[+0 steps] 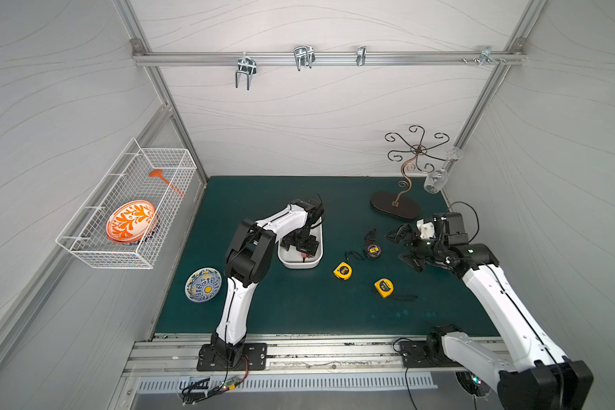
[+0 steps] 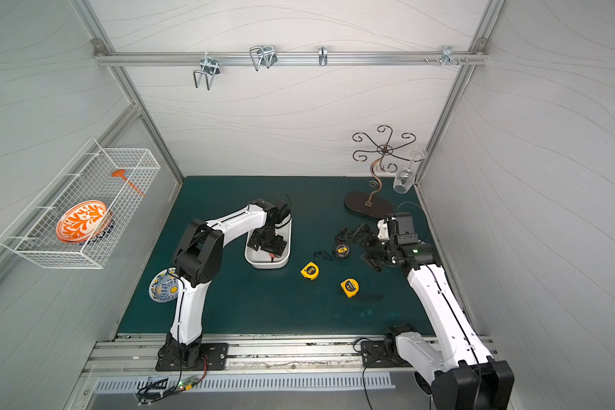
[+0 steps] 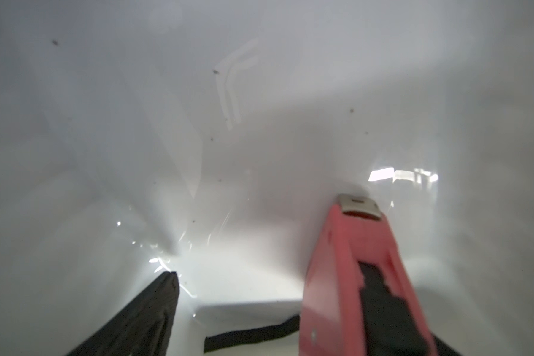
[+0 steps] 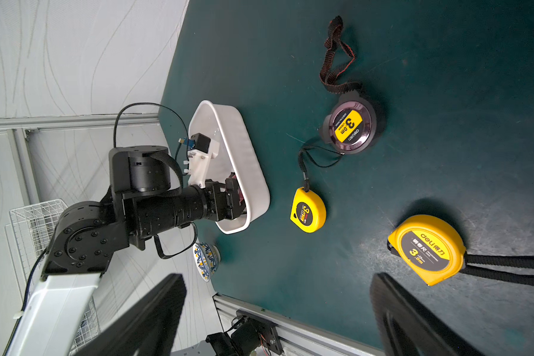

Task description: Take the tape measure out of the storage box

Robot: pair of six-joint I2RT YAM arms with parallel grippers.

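In the left wrist view, a red tape measure (image 3: 347, 279) with a metal-tipped mouth and black side stands inside the white storage box (image 3: 267, 142). Its black strap (image 3: 249, 338) lies on the box floor. My left gripper (image 1: 300, 247) is down in the box and open. One of its fingers (image 3: 145, 323) is left of the tape measure with a gap between; the other is mostly hidden near the tape's right side. From above, only a small red patch shows past that gripper. My right gripper hangs open and empty over the table's right side.
Two yellow tape measures (image 4: 430, 249) and a dark round one (image 4: 353, 124) lie right of the box, straps loose. A patterned bowl (image 1: 203, 284) sits at the left. Behind the right arm stands a scroll-topped rack (image 1: 396, 205) with a hanging glass (image 1: 435, 181).
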